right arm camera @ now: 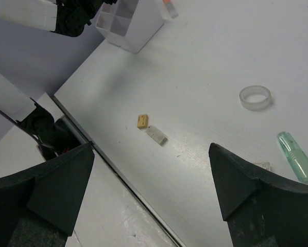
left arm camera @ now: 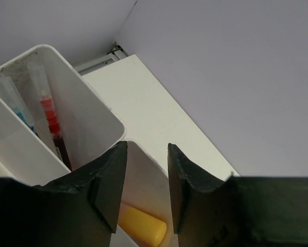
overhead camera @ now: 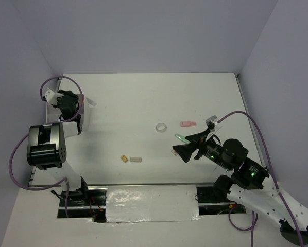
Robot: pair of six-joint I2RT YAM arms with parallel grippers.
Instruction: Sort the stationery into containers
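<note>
My left gripper is over the white divided container (overhead camera: 51, 114) at the far left, its fingertips at a compartment holding a yellow object (left arm camera: 141, 224); whether it grips that is unclear. Pens (left arm camera: 52, 118) stand in another compartment. My right gripper is open and empty over the table's front right. On the table lie a tape ring (overhead camera: 161, 127), a pink item (overhead camera: 188, 124), a green item (overhead camera: 182, 139), a small yellow block (overhead camera: 124, 158), a pale block (overhead camera: 136, 159) and a small item (overhead camera: 174, 153) partly behind the right gripper.
The table's back (overhead camera: 143, 92) is clear. Walls close in at the back and sides. The front edge runs below the blocks.
</note>
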